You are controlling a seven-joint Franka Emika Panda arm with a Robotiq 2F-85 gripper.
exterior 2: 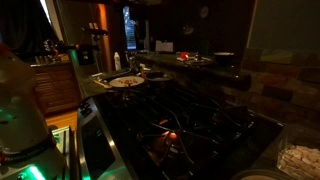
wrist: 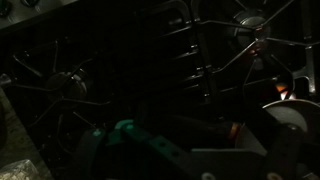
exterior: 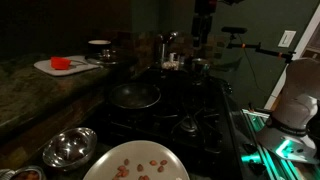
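Note:
My gripper (exterior: pixel 202 42) hangs high over the back of the stove, apart from everything below. In the wrist view its dark fingers stand wide at the lower edge, so it is open, and I see nothing held between them. A dark frying pan (exterior: pixel 133 95) sits at the left side of the stove. A pot (exterior: pixel 201 66) stands at the back, below and near the gripper. On the near side lies a large white plate (exterior: pixel 112 157) with several small reddish pieces on it. The room is dim and small details are hard to make out.
A shiny metal bowl (exterior: pixel 70 148) stands left of the plate. On the raised ledge lie a white board (exterior: pixel 62 68) and a red item (exterior: pixel 64 62). Burner grates (wrist: pixel 67 84) cover the black stovetop, whose middle looks free.

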